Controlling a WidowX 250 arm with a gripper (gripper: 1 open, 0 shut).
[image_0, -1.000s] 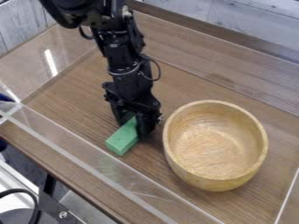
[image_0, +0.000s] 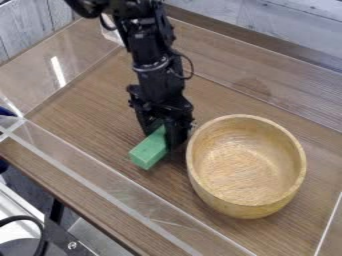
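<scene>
The black robot arm reaches down from the top centre to the gripper (image_0: 163, 132), which is low over a green block (image_0: 150, 151) on the wooden table, left of a large wooden bowl (image_0: 247, 190). The gripper's fingers are at the block's upper end and partly cover it; whether they grip it is unclear.
The bowl takes up the lower right, close beside the gripper. The table (image_0: 80, 90) is mostly clear on the left and at the back. Black cables lie at the bottom left corner, near a transparent strip along the front.
The green block's visible part has shifted slightly up in the view, and the gripper and arm have moved a little with it. The bowl has not moved.
</scene>
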